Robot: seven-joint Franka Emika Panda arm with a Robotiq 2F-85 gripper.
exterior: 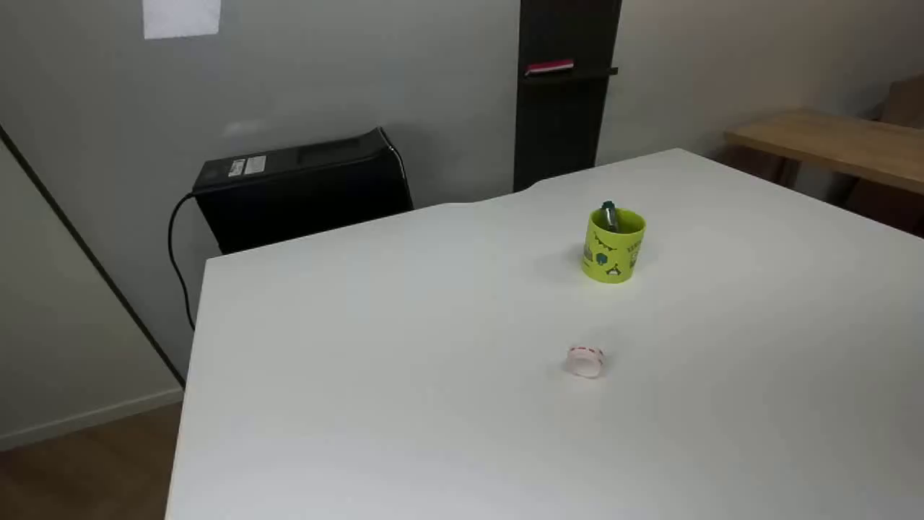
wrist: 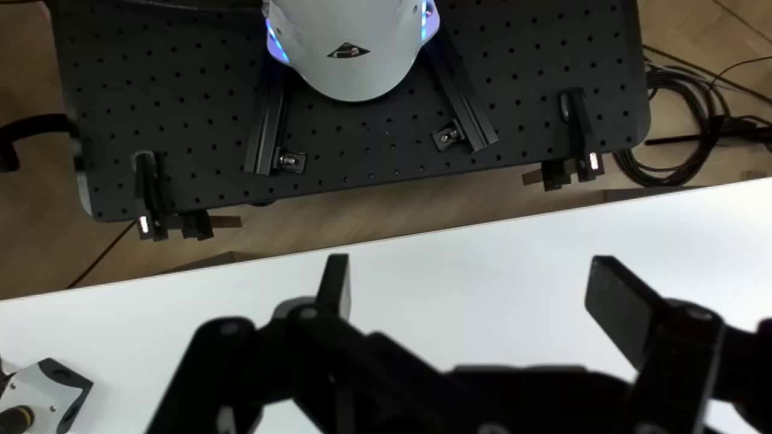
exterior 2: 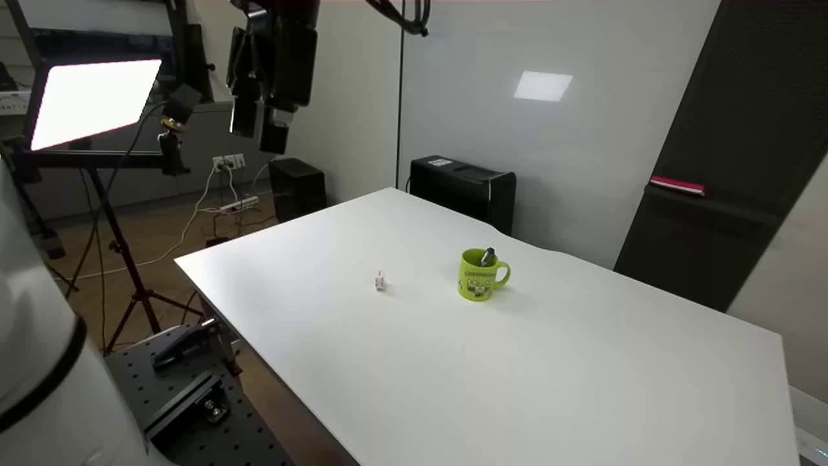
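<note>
A lime-green mug (exterior: 611, 251) stands upright on the white table, with a dark-capped object (exterior: 610, 216) leaning inside it; its handle shows in exterior view 2. Apart from the mug lies a small white ring-like piece (exterior: 585, 361) with red marks, also seen as a tiny white piece (exterior 2: 380, 282) in the second exterior view. High above the table's left side hangs my gripper (exterior 2: 259, 138), open and empty. In the wrist view the gripper has its fingers wide apart with only bare table below. Neither mug nor white piece appears there.
The white table (exterior 2: 543, 373) is otherwise clear across a wide area. A black box-shaped device (exterior: 303, 186) stands behind its back edge. The perforated black base plate (wrist: 347, 144) carries the robot's base, with a gap to the table edge.
</note>
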